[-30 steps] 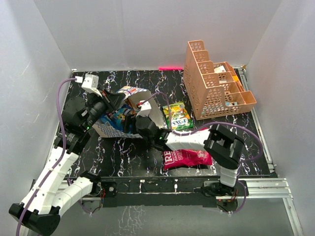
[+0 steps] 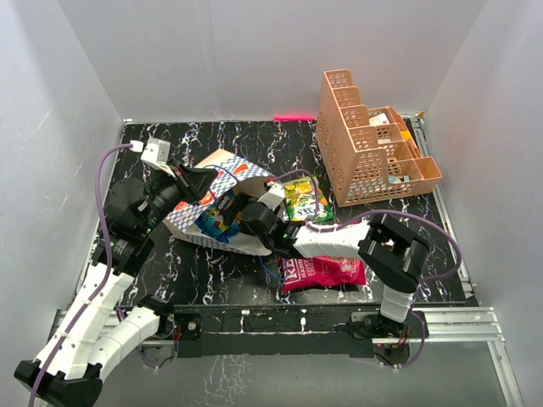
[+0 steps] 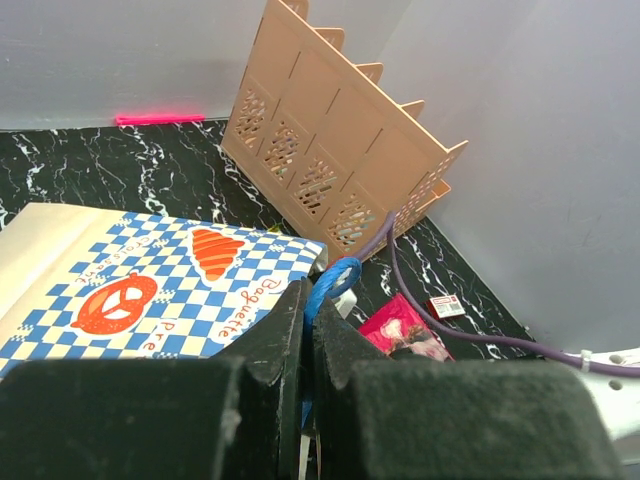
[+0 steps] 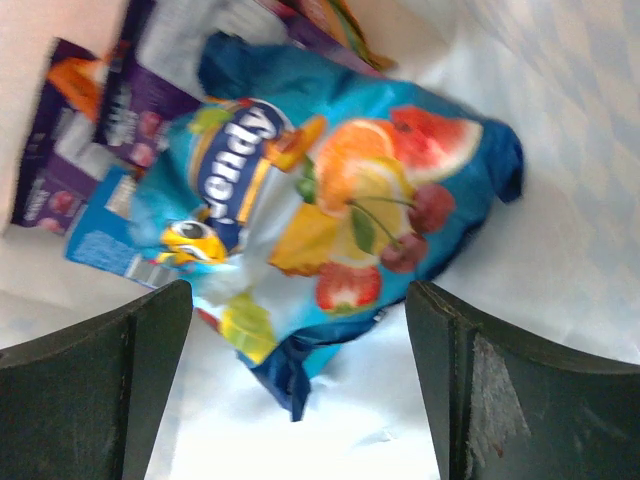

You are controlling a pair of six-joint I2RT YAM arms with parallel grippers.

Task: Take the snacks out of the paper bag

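The paper bag [image 2: 182, 222], blue-and-white checked, lies tilted with its mouth facing right. My left gripper [image 2: 206, 181] is over its upper side, shut on the blue cord handle [image 3: 318, 298], which runs between the fingers. At the mouth, my right gripper [image 2: 233, 209] reaches in with its fingers apart. In the right wrist view a blue fruit-candy packet [image 4: 350, 215] lies ahead of the right fingers [image 4: 455, 370], partly between them; purple packets [image 4: 140, 95] sit deeper inside. On the table are a green-yellow packet [image 2: 305, 200] and a red packet [image 2: 322, 271].
A tan stepped organizer [image 2: 361, 161] occupies the back right. A pink strip [image 2: 294, 117] lies along the back wall. The right forearm [image 2: 335, 240] passes over the red packet. Bare black tabletop shows in front of the bag.
The bag has turned so its printed face shows more from above, and the left gripper has shifted slightly toward the front and down. The right gripper moved slightly right.
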